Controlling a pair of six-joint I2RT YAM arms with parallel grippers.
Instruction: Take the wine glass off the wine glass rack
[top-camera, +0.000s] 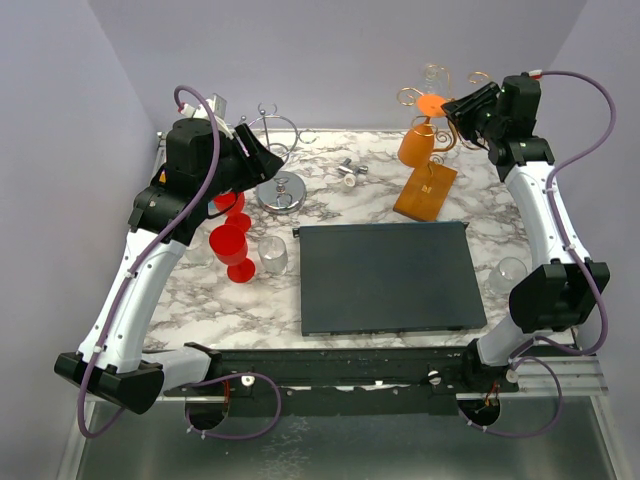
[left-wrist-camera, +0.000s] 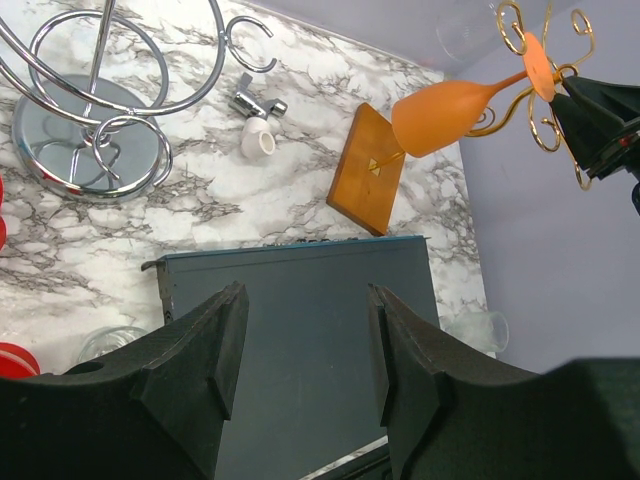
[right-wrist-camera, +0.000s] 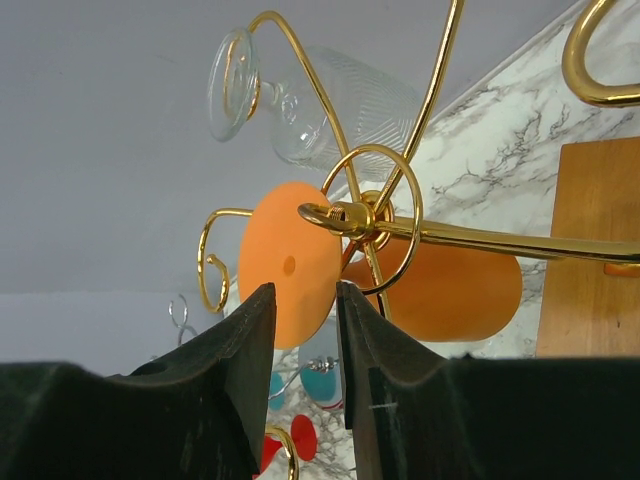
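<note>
An orange wine glass (top-camera: 416, 145) hangs tilted from the gold rack (top-camera: 441, 134), its bowl low and its round foot on top. In the right wrist view, the foot (right-wrist-camera: 285, 255) lies in front of my right gripper, whose fingers stand apart. Their tips overlap the foot's lower part; whether they touch it, I cannot tell. The left wrist view shows the glass (left-wrist-camera: 440, 115) still within the rack's gold curls, with my right gripper at the foot's edge. My left gripper is open and empty, above the table's left side.
A clear glass (right-wrist-camera: 345, 105) also hangs on the gold rack, close by. A silver rack (top-camera: 282, 190), red goblets (top-camera: 229, 243) and a clear tumbler (top-camera: 272, 254) stand at left. The dark panel (top-camera: 390, 278) lies bare; another clear glass (top-camera: 507, 275) is at right.
</note>
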